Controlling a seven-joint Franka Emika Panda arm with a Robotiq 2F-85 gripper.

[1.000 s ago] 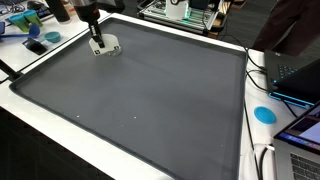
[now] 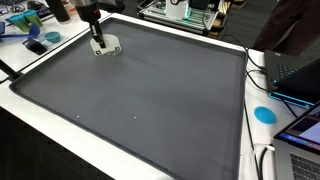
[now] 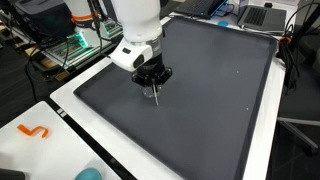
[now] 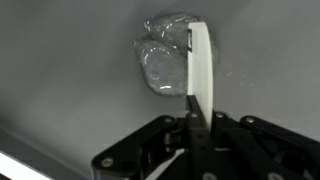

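Observation:
A slim white stick (image 4: pixel 202 70) with a dark band near its far end juts from my gripper, which is shut on it. In exterior view 2 the stick (image 3: pixel 154 98) hangs below the gripper (image 3: pixel 153 78), its lower end close to the dark mat. Beneath it lies a clear, shiny, crumpled-looking thing (image 4: pixel 163 66), perhaps plastic; the stick partly covers it. In exterior view 1 this pale thing (image 2: pixel 107 46) is by the mat's far left corner, beside the gripper (image 2: pixel 98 42). Whether the stick touches it, I cannot tell.
Most of the dark grey mat (image 2: pixel 150 95) is bare. Outside it are a blue disc (image 2: pixel 265 115) and a laptop (image 2: pixel 297 75) on the right, and teal items (image 2: pixel 36 46) on the left. An orange piece (image 3: pixel 34 131) rests on the white table.
Hardly anything differs; the arm and the pale thing stay in nearly the same place throughout exterior view 1.

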